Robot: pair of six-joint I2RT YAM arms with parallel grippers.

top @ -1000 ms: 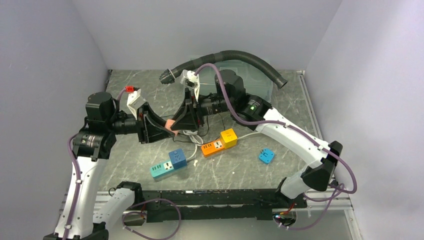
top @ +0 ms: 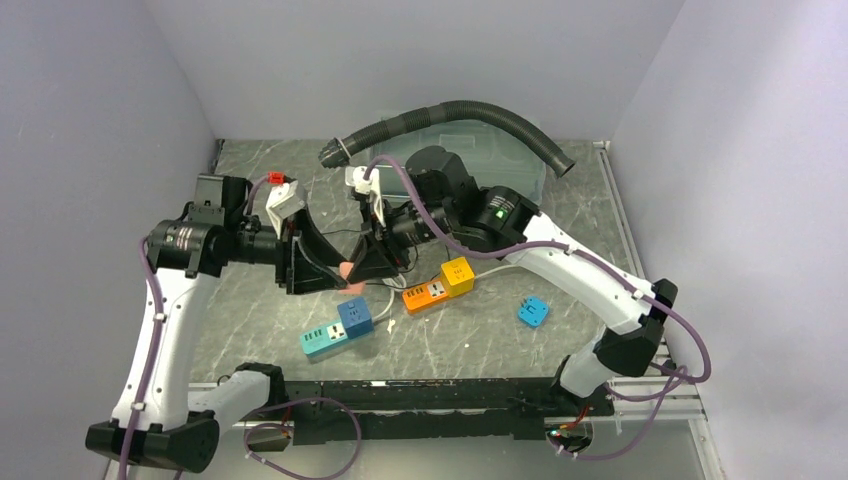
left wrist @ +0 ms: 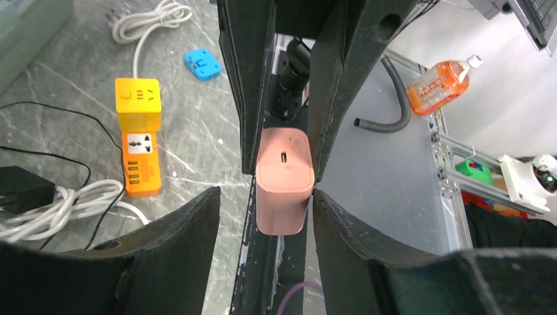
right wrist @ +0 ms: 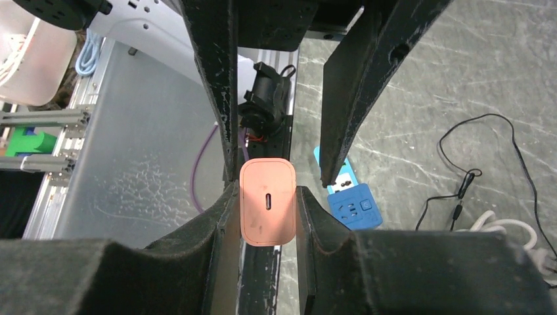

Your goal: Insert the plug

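Observation:
A pink plug point(top: 351, 287) is up between my two grippers. In the right wrist view, the right gripper has both fingers pressed to the sides of the plug point(right wrist: 268, 202), whose slotted face points at the camera. My left gripper is open around the plug point(left wrist: 284, 180); a clear gap shows on one side, and the other fingertip is close to it. The plug's far side is hidden. On the table lie a teal power strip point(top: 322, 340) with a blue cube point(top: 355, 317) and an orange strip point(top: 425, 295) with a yellow cube point(top: 457, 277).
A light-blue plug point(top: 533, 312) lies alone at the right. White cable point(left wrist: 72, 207) and a thin black cable point(right wrist: 512, 134) lie on the table. At the back are a black hose point(top: 455, 112) and a clear bin point(top: 525, 175). The front table stretch is bare.
Both grippers and the plug have shifted toward the table's front edge in the top view. The left forearm has changed angle. The strips and cubes have stayed put.

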